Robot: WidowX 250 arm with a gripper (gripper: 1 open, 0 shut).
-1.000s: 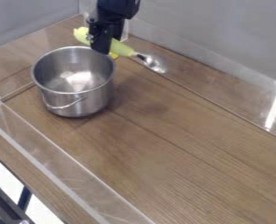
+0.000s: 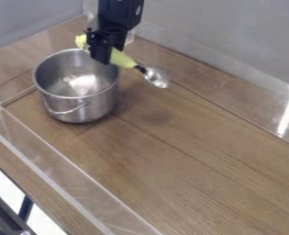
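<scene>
A black gripper point(image 2: 106, 51) is at the top of the view, shut on a spoon with a pale yellow-green handle point(image 2: 125, 61) and a silver bowl point(image 2: 155, 78) pointing down to the right. The gripper and spoon hang over the back rim of a steel pot point(image 2: 75, 98) with a wire handle, which stands on the wooden counter at the left. The fingertips are partly hidden by the spoon handle and the dark gripper body.
The wooden counter point(image 2: 195, 165) is clear to the right and front of the pot. Walls run along the back and right, and a clear strip edges the counter at the lower left.
The gripper has moved down and slightly left, carrying the spoon lower and nearer the pot. The pot has not visibly moved.
</scene>
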